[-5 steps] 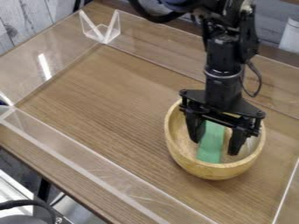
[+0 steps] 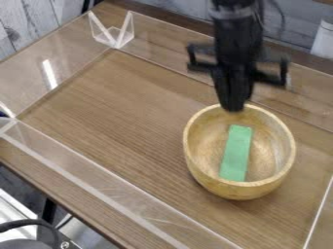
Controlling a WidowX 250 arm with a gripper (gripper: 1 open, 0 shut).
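A round wooden bowl (image 2: 202, 156) sits on the table at the right, with a green rectangular block (image 2: 237, 154) lying inside it. My black gripper (image 2: 235, 95) is above the bowl's far side, blurred, with nothing visible below it. Whether its fingers are open or shut is unclear in the blur.
A clear V-shaped plastic piece (image 2: 112, 29) stands at the back left. The wooden tabletop (image 2: 92, 126) is clear to the left of the bowl. Dark cables lie off the table at the lower left.
My gripper has risen out of the bowl, up and toward the back. The green block is left in the bowl, now fully visible.
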